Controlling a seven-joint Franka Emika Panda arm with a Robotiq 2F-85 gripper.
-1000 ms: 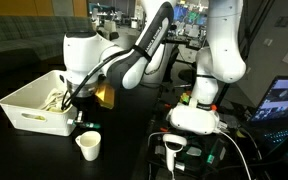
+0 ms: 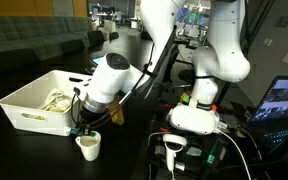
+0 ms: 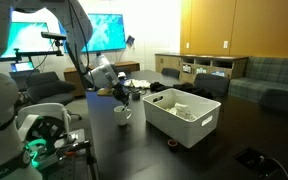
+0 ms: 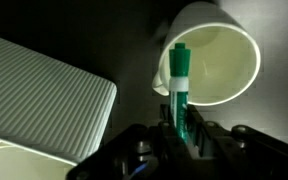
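Observation:
A green marker with a white band (image 4: 180, 85) is pinched between the fingers of my gripper, which is shut on it. In the wrist view its far end overlaps the opening of the white cup (image 4: 217, 60); whether it is inside or just above the rim cannot be told. The cup (image 2: 89, 148) stands upright on the dark table in exterior view 1, with my gripper (image 2: 80, 128) right over it at its left side. Exterior view 2 also has the cup (image 3: 122, 117), where the marker is too small to make out.
Close behind the cup is a white open box (image 2: 39, 120) holding pale cloth-like contents (image 2: 57, 101). A small brown ring-shaped object (image 3: 172, 143) lies on the table beside the box. The table right of the cup in exterior view 1 is clear.
The arm has swung and tilted over the last second, bringing the gripper down and right toward the cup. The marker, already in my gripper a second ago, has moved with it. Cup and box have stayed put.

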